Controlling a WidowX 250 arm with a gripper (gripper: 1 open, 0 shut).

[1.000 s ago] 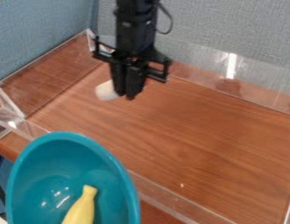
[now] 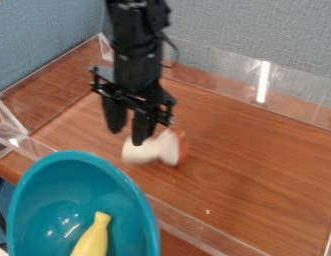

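Observation:
The black gripper (image 2: 138,118) hangs over the middle-left of the wooden surface, fingers pointing down. Just beneath it lies a white object (image 2: 149,150) with a reddish end at its right, partly behind the fingertips; whether they touch it I cannot tell. A teal bowl (image 2: 134,225) stands at the lower left with a yellow object (image 2: 90,237) inside.
Clear low walls edge the wooden surface (image 2: 255,175), along the back, left and front. The right half of the surface is bare. A blue padded panel is at the back left, a grey one behind.
The arm has come forward and down toward the bowl side, and the white object now shows lower in view than before, beneath the gripper.

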